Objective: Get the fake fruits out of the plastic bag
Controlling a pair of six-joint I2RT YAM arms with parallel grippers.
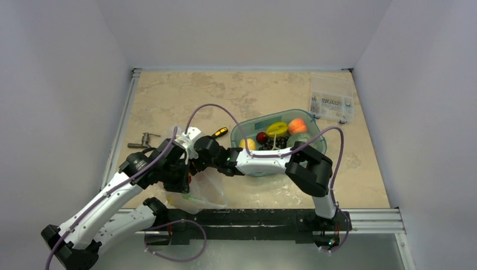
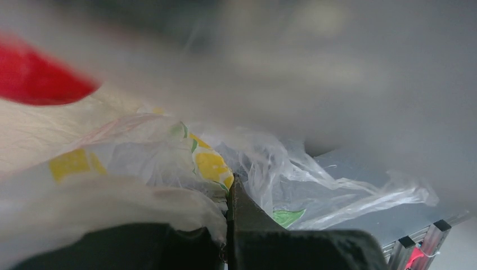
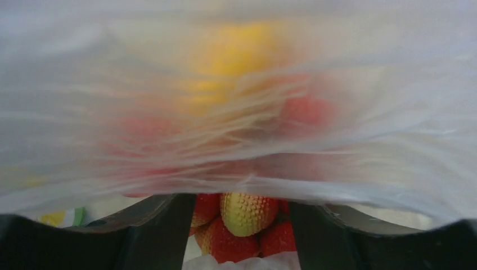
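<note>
In the left wrist view the clear plastic bag [image 2: 343, 183], printed yellow and green, gathers at my left gripper, which is shut on its film. A blurred red fruit [image 2: 39, 76] shows at the left edge. My right gripper is part open. Textured red lychees [image 3: 230, 242], one with a yellow-green face [image 3: 247, 214], appear in the gap between its fingers. Whether the fingers touch them I cannot tell. Blurred bag film [image 3: 247, 129] covers the upper right wrist view, red and yellow shapes behind it. From above, both arms hide most of the bag [image 1: 208, 188].
A green-tinted bin [image 1: 253, 125] holding several fruits, among them a banana [image 1: 277, 129] and an orange fruit [image 1: 297, 125], lies under the right arm. Around it are a clear parts box [image 1: 332, 98], a yellow-black tool [image 1: 220, 133] and a metal tool [image 1: 143, 140].
</note>
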